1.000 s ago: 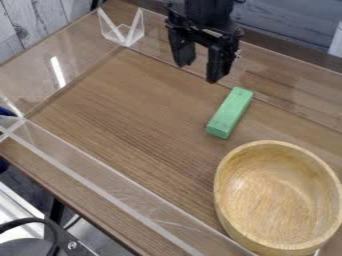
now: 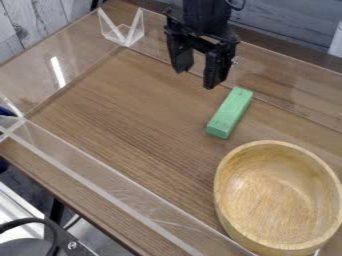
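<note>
The black gripper [image 2: 198,68] hangs at the top centre over the back of the wooden table, its fingers pointing down. Whether it is open or shut is hard to make out, and I see nothing clearly held. A green block [image 2: 230,113] lies in front of it and to the right. A large empty pale wooden bowl [image 2: 274,230] sits at the front right.
A clear angular object [image 2: 122,28] stands at the back left. Clear strips [image 2: 67,155] run along the left side, with a black cable [image 2: 30,226] at the lower left. The middle and left of the table are free.
</note>
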